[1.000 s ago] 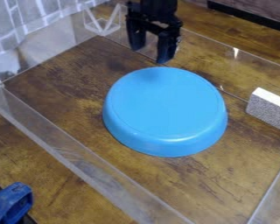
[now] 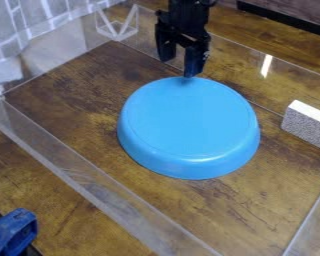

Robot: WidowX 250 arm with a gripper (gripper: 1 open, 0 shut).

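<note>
A large blue round dish [image 2: 188, 126], apparently upside down, lies on the wooden floor of a clear-walled tray. Above its far edge the black gripper [image 2: 179, 55] hangs with its fingers pointing down. It is partly open and holds nothing.
A pale speckled block [image 2: 307, 124] sits at the right side. A blue object [image 2: 9, 232] lies outside the tray at the lower left. The wooden floor [image 2: 69, 95] left of the dish is clear, bounded by transparent walls.
The gripper has moved slightly right and down toward the dish's far edge, and its fingers look closer together. The dish has not moved.
</note>
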